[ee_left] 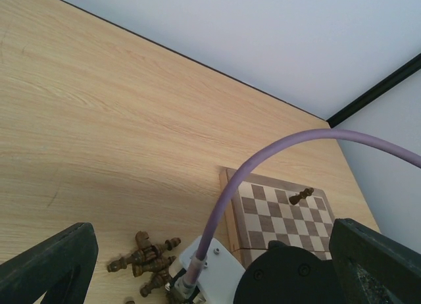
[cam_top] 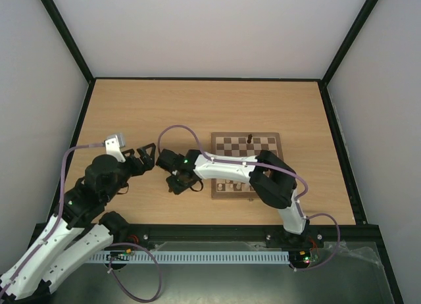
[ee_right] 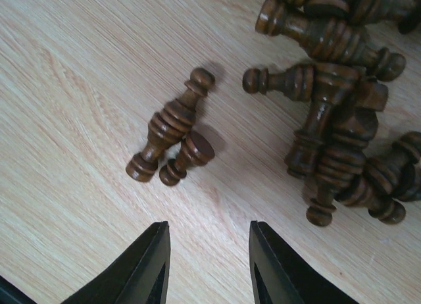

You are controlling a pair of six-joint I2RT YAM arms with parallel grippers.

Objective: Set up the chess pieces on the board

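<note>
Over the loose dark brown chess pieces (ee_right: 329, 120), my right gripper points downward, its fingers parted with only bare wood between them. A long piece (ee_right: 170, 125) and a short pawn-like one (ee_right: 189, 158) lie touching, just beyond the fingertips in the right wrist view. My left gripper is open and empty, held to the left of the pile (ee_left: 148, 258). The chessboard (cam_top: 215, 160) is partly covered by my right arm. A single dark piece (cam_top: 249, 139) is on its far side; light pieces (cam_top: 222, 187) stand along the near side.
A purple cable (ee_left: 263, 152) arches over the right arm. Bare table (cam_top: 151, 106) stretches behind both arms and right of the board. Both grippers are close together, with a small gap.
</note>
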